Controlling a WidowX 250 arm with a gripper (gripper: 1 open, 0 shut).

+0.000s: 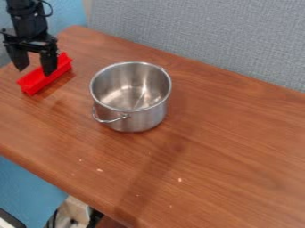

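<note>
My black gripper (34,61) is at the top left, its fingers open and reaching down over a long red object (48,76) lying on the wooden table. Whether the fingers touch the red object is unclear. A steel pot (130,96) with a side handle stands to the right of the red object, apart from it.
The wooden table (226,151) is clear to the right of the pot and in front of it. A grey padded wall (215,36) runs along the back. The table's front left edge drops to a blue surface and some dark items below.
</note>
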